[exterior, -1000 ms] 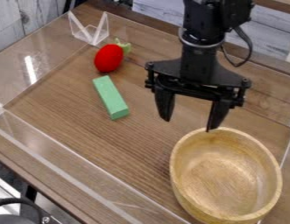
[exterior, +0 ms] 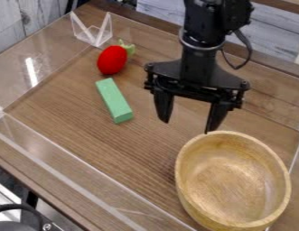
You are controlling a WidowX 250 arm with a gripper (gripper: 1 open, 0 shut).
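My black gripper (exterior: 189,113) hangs over the wooden table, open, its two fingers pointing down just above the far rim of a beige oval bowl (exterior: 192,191). Nothing shows between the fingers. A green block (exterior: 114,100) lies on the table to the left of the gripper. Behind it sits a red object with a green top (exterior: 112,60), perhaps a tomato or strawberry.
A clear plastic holder (exterior: 91,29) stands at the back left. A white panelled wall runs behind the table. The left and middle of the wooden top (exterior: 91,144) are mostly clear; a cable shows at the lower left.
My gripper has shifted slightly left and up in the view. The block, the red object and the bowl have not visibly moved.
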